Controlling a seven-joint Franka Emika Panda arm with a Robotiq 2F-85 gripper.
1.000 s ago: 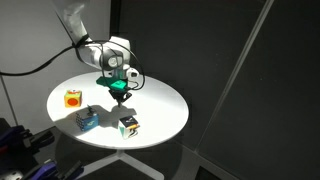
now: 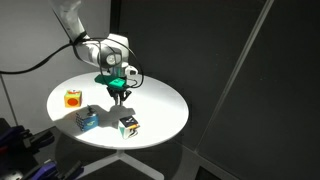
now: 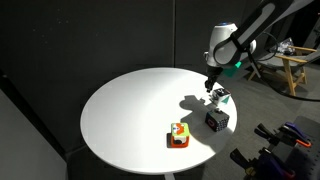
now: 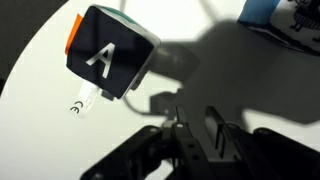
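My gripper [image 2: 121, 99] hangs over the white round table [image 2: 165, 108], fingers pointing down. In the wrist view the gripper is open, and only bare tabletop and shadow show between its fingertips. A soft block with a white letter A on a dark face [image 4: 108, 55] lies ahead of the fingers to the left, apart from them. Part of a blue-and-white patterned block [image 4: 285, 22] enters at the top right. From the first exterior side, a white, black and orange block [image 2: 128, 127], a grey-blue block [image 2: 87, 119] and a yellow-and-red block [image 2: 73, 99] stand on the table.
In the second exterior view, the tabletop [image 3: 120, 113] is bare across its left half. A wooden chair [image 3: 287, 68] stands on the floor behind at the right. Dark curtains back the scene.
The blocks stay where they were.
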